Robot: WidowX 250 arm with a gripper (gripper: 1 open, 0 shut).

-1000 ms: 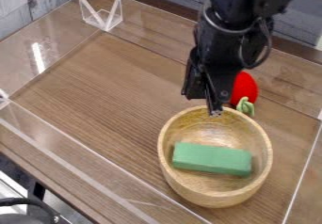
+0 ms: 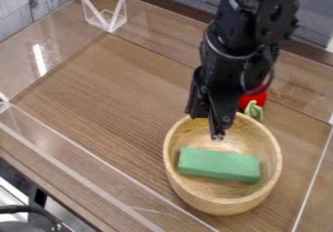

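A tan bowl (image 2: 221,196) sits at the lower right, a green block (image 2: 219,166) lying inside it. My black gripper (image 2: 215,114) hangs over the bowl's back rim, above the block; I cannot tell how far its fingers are apart or whether anything is between them. A red object (image 2: 255,97) with a green part, perhaps a vegetable or fruit, lies behind the bowl, partly hidden by the gripper.
A clear plastic piece (image 2: 104,12) stands at the back left. The left and middle of the wooden table (image 2: 104,99) are clear. A black cable lies at the lower left corner.
The gripper has moved slightly forward and down, now covering more of the red object. The bowl and green block have not visibly moved.
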